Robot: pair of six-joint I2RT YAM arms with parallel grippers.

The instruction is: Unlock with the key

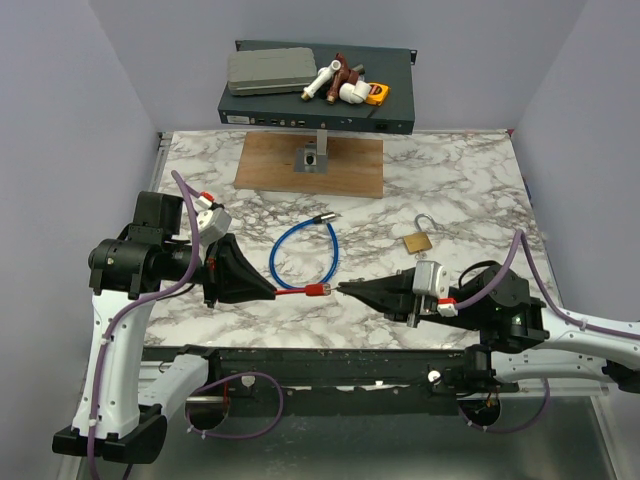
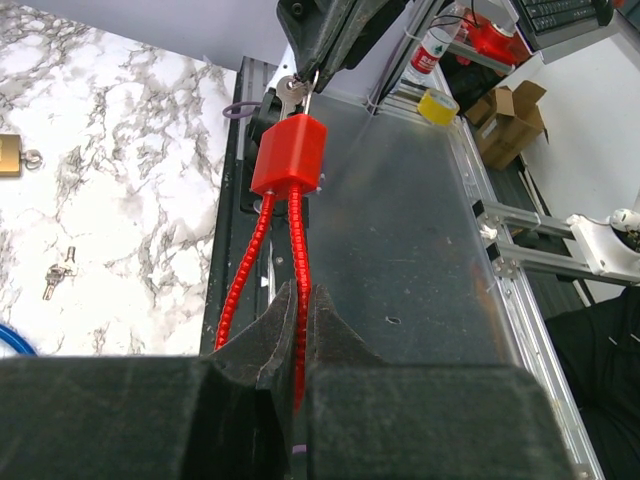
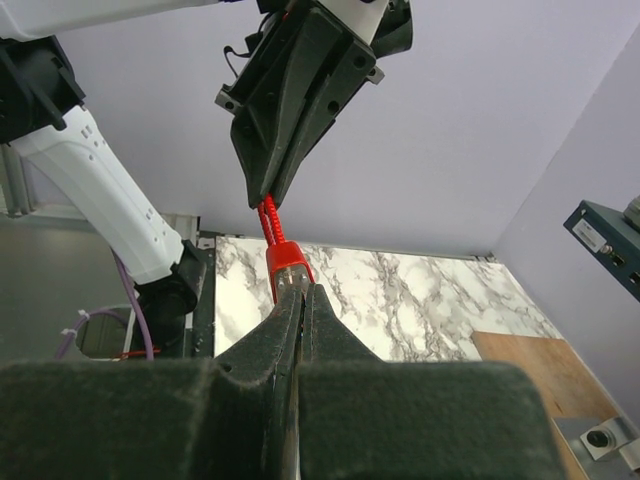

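Observation:
A red cable lock (image 1: 318, 289) is held above the table by its doubled red cord (image 2: 298, 240), with my left gripper shut on the cord. At the lock's far end my right gripper (image 1: 341, 287) is shut on a small silver key, its tips pointing at the lock. The round-headed key (image 2: 291, 92) shows between those tips and the red lock body (image 2: 290, 155) in the left wrist view. A thin metal piece beside it reaches the lock's end face; how deep it goes in, I cannot tell. The right wrist view shows the lock's end (image 3: 290, 268) close ahead of my right fingertips.
On the marble table lie a blue cable lock (image 1: 273, 262), a brass padlock (image 1: 417, 242) with its shackle open, and small loose keys (image 2: 60, 272). A wooden board (image 1: 262, 165) with a metal latch lies flat at the back. The table's right side is mostly clear.

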